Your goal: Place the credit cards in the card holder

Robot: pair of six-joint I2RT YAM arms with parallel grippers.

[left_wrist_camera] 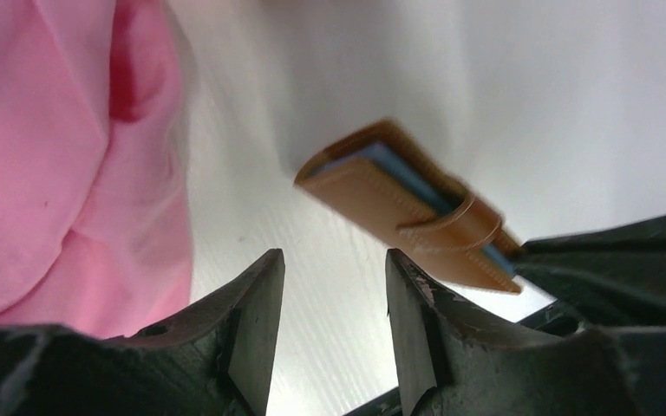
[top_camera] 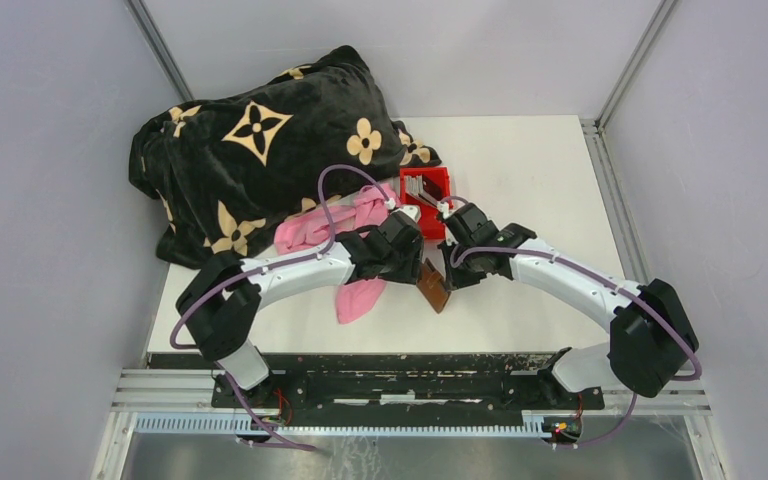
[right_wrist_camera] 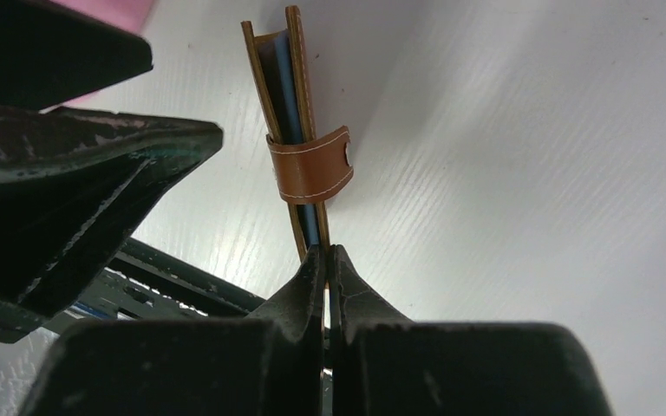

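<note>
The brown leather card holder [top_camera: 434, 285] [left_wrist_camera: 381, 195] [right_wrist_camera: 310, 165] stands on edge between my grippers, its strap across it and something blue showing inside. My right gripper [top_camera: 448, 285] is shut at the holder's near end; the holder's edge meets the fingertips. My left gripper [top_camera: 412, 275] is part open beside the holder, nothing between its fingers. A red box [top_camera: 425, 175] with pale cards [top_camera: 415, 187] lies behind the grippers in the top view.
Pink cloth [top_camera: 355, 300] lies left of the holder. A dark patterned cushion [top_camera: 270, 150] fills the back left. The white table is clear at the right.
</note>
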